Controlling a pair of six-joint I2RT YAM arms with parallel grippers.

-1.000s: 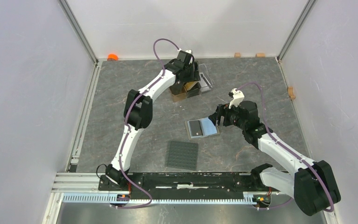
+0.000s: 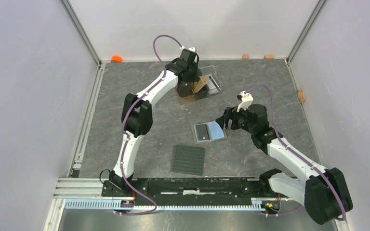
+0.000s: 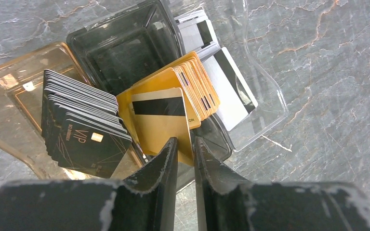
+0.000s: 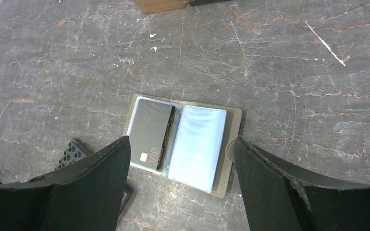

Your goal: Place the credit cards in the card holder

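Observation:
In the left wrist view, one gold card (image 3: 161, 125) with a dark stripe leans out from a fanned stack of gold cards (image 3: 197, 84). My left gripper has its fingertips a small gap apart, with the lower end of that leaning card between them; a firm hold on it does not show. Black VIP cards (image 3: 91, 149) lie fanned to the left, white cards (image 3: 226, 86) to the upper right. In the right wrist view the opened card holder (image 4: 233, 118) has a black VIP card (image 4: 149, 130) in its left side and an empty pale-blue right side (image 4: 197, 144). My right gripper is open above it, holding nothing.
The cards sit in an amber tray (image 3: 9, 110), a dark tray (image 3: 120, 53) and a clear tray (image 3: 274, 110), close together. A dark studded pad (image 2: 188, 160) lies at the front of the table. Bare tabletop surrounds the holder.
My left arm has shifted slightly to the left and toward the back. The trays have moved slightly right since about a second ago. The right arm and the holder stand unchanged.

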